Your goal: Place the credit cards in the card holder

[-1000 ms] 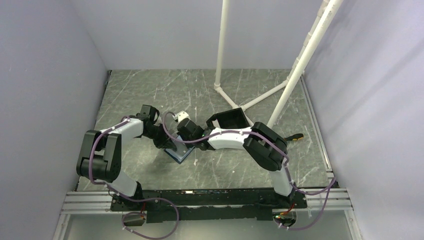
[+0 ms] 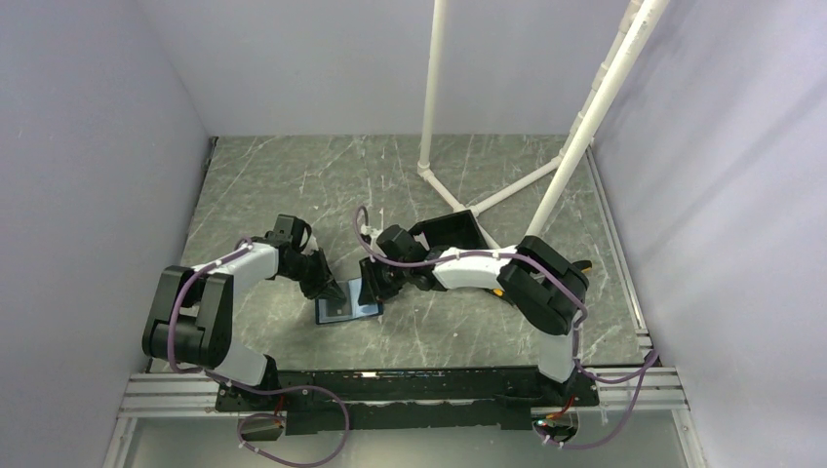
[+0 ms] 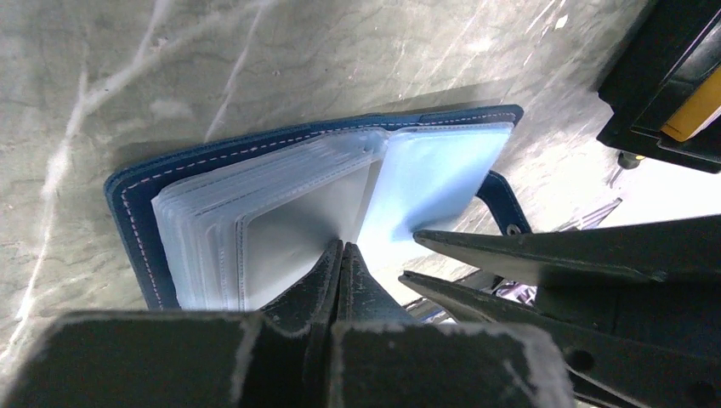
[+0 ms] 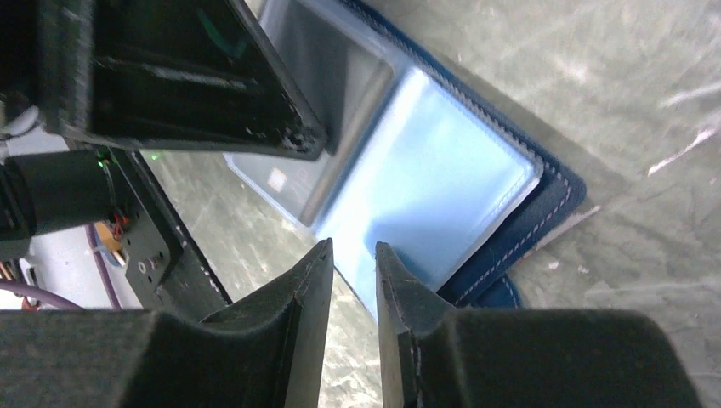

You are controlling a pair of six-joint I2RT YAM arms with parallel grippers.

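The card holder (image 2: 336,310), dark blue with clear sleeves, lies spread open on the table. In the left wrist view its stack of clear sleeves (image 3: 204,242) is on one side and a pale blue sleeve side (image 3: 446,161) on the other. My left gripper is shut, its tips over the sleeve stack, with nothing visible between them. My right gripper stands part open at the pale side, a narrow gap between its tips. Nothing shows gripped there. Contact between tips and sleeves is hard to tell. I cannot make out a separate credit card in either gripper.
A black open box (image 2: 452,232) with something white inside stands behind the right arm. A black and yellow tool handle (image 2: 583,265) shows at the right. White pipes (image 2: 527,180) rise from the back right. The table's back left is clear.
The holder has turned from slanted to nearly square with the table's front edge. My right gripper has moved right and toward the front; the left shifted slightly.
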